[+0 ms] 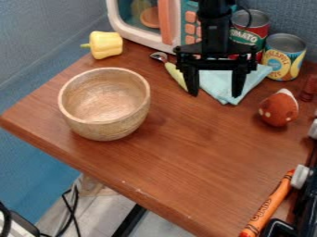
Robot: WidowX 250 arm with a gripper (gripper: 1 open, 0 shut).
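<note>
The black gripper (216, 85) hangs from the top centre, its two fingers apart and pointing down above a light blue cloth (253, 78) and a yellow-green item (173, 72) lying at the back of the table. It is open, and I see nothing held between the fingers. A light wooden bowl (104, 116) sits on the left half of the table (173, 167).
A toy microwave (143, 23), cans (285, 56) and a yellow pepper-like piece (104, 44) stand at the back. A brown-red ball-shaped object (277, 108) and an orange crayon-like tube (272, 204) lie on the right. The centre front is clear.
</note>
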